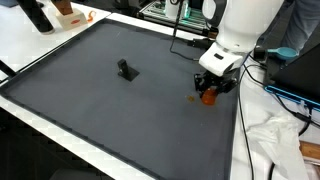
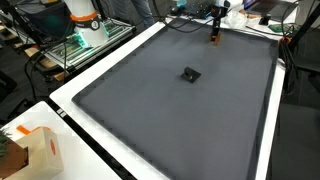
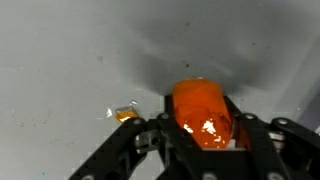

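Note:
A shiny orange object (image 3: 202,112) sits between the black fingers of my gripper in the wrist view. Whether both fingers press on it cannot be made out. In exterior view 1 the gripper (image 1: 210,86) is low over the grey table, with the orange object (image 1: 209,97) at its fingertips. A small orange-and-white scrap (image 3: 126,114) lies apart on the surface, to the left of the fingers in the wrist view. Exterior view 2 shows the gripper at the table's far end, too small for detail.
A small black object (image 1: 127,70) stands on the grey table (image 1: 110,115), well away from the gripper; much of the surface around it is bare. White crumpled cloth or plastic (image 1: 275,135) lies beyond the table edge, near a dark cable.

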